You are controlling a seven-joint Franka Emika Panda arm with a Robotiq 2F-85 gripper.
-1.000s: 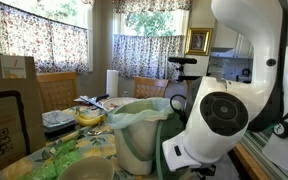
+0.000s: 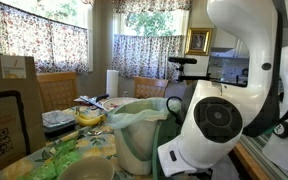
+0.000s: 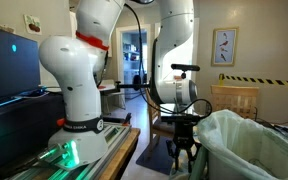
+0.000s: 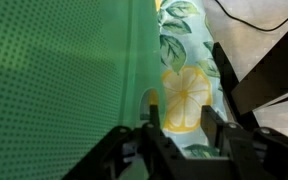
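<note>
A pale green bin (image 2: 134, 138) with a liner over its rim stands on the table; its lined top (image 3: 259, 135) fills the lower right of the second exterior view. In the wrist view a green dotted surface (image 4: 59, 85) covers the left side, with a small pale translucent piece (image 4: 150, 100) by the left finger. My gripper is part open, one fingertip close to that green surface and the other over the tablecloth. Nothing clear shows held between the fingers. The second exterior view has the gripper (image 3: 178, 158) low beside the bin.
A lemon-and-leaf tablecloth (image 4: 186, 92) lies under the fingers. A dark box-like object (image 4: 269, 75) stands at the right. A round tan container (image 2: 88, 169), green packets (image 2: 66, 157) and a cardboard box (image 2: 4, 115) crowd the table's left side.
The arm has shifted slightly left and down in the first exterior view. The bin and the things on the table have stayed put.
</note>
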